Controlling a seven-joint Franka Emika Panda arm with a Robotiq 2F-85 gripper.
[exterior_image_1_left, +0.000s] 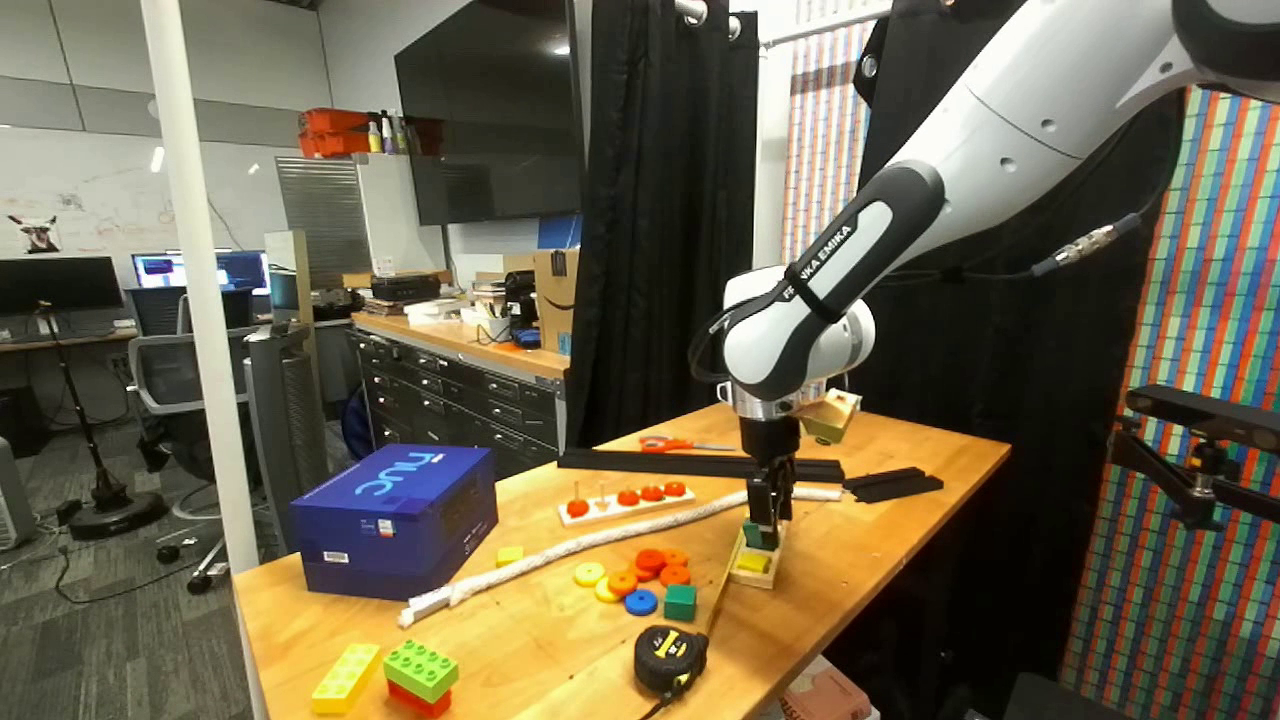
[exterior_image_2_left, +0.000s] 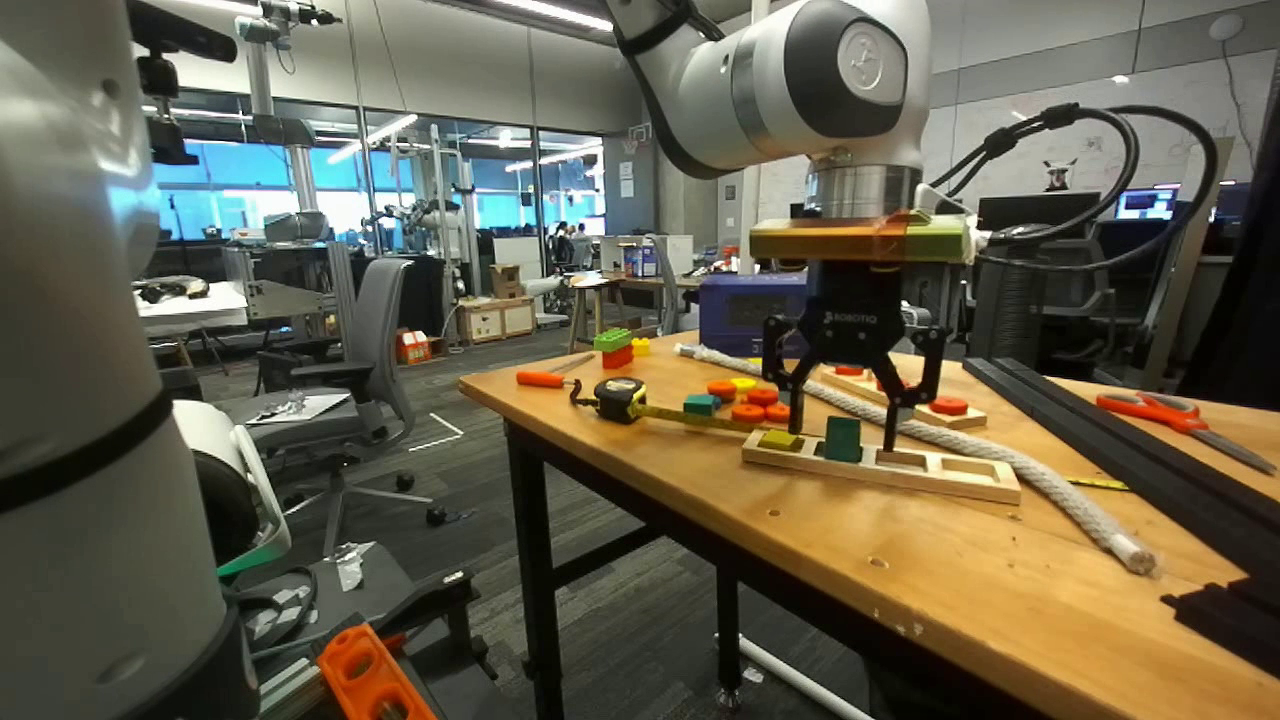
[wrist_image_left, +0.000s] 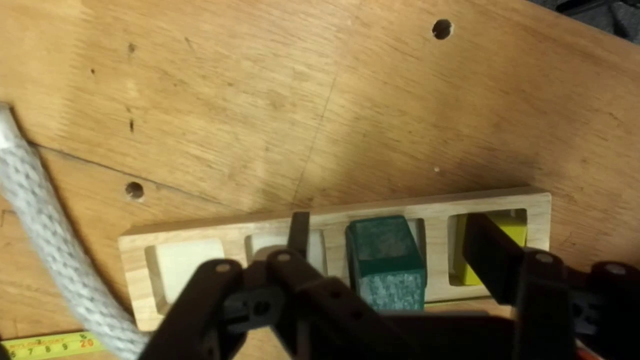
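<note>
A long wooden tray (wrist_image_left: 336, 217) with a row of square recesses lies on the table. A dark green block (wrist_image_left: 387, 258) stands up out of one recess, shifted to one side of it; whether it rests on the recess floor I cannot tell. In the neighbouring recess lies a yellow block (wrist_image_left: 510, 227), low and within the rim. My gripper (exterior_image_2_left: 842, 434) is part open just above the tray, its fingers (exterior_image_2_left: 890, 414) on either side of the green block with gaps to both. Over the yellow block one finger (wrist_image_left: 489, 249) partly hides it in the wrist view.
A white rope (exterior_image_2_left: 1062, 486) runs close behind the tray. A tape measure (exterior_image_1_left: 669, 658) has its yellow blade extended toward the tray. Loose discs (exterior_image_1_left: 649, 560) and another green block (exterior_image_1_left: 679, 602) lie nearby. Bare tabletop (wrist_image_left: 240, 108) spreads along the tray's other side.
</note>
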